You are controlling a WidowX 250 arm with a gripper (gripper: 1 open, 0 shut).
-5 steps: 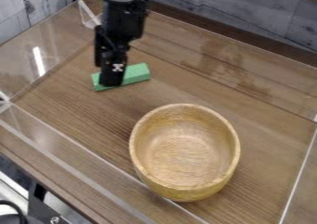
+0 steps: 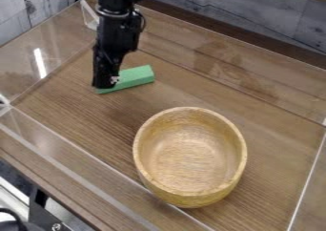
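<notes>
A green flat rectangular block (image 2: pixel 135 77) lies on the wooden table, left of the middle. My dark gripper (image 2: pixel 105 77) is lowered at the block's left end, shut, with nothing clearly between its fingers. Whether it touches the block is hard to tell.
A large tan bowl (image 2: pixel 189 156) stands in the lower middle right of the table (image 2: pixel 274 92). The right and back of the table are bare. The table's edge runs along the lower left.
My gripper has moved left from over the block to its left end and appears narrower. The block and bowl look unmoved.
</notes>
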